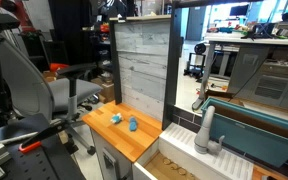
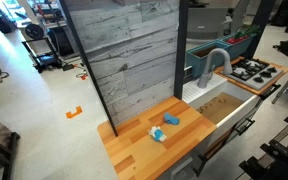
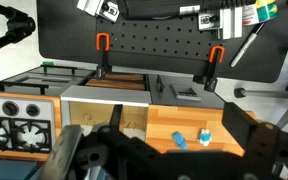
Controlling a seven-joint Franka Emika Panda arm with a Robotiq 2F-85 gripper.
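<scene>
In the wrist view my gripper is open, its two black fingers far apart with nothing held between them. Behind them lies a dark perforated surface. A small blue object (image 2: 171, 118) rests on the wooden counter (image 2: 189, 130) of a toy kitchen. Beside it sits a blue-and-white object (image 2: 157, 133). Both also appear toward the bottom of the wrist view, well apart from the fingers. To the right of them in exterior view 2 is the sink (image 2: 195, 92) with a grey faucet (image 2: 213, 60).
A stove (image 2: 252, 70) stands past the sink. Behind the faucet is a teal bin (image 1: 249, 130). A grey board wall (image 2: 139, 80) rises behind the counter. Along the top of the wrist view lie several tools, among them a slim silver one (image 3: 247, 42).
</scene>
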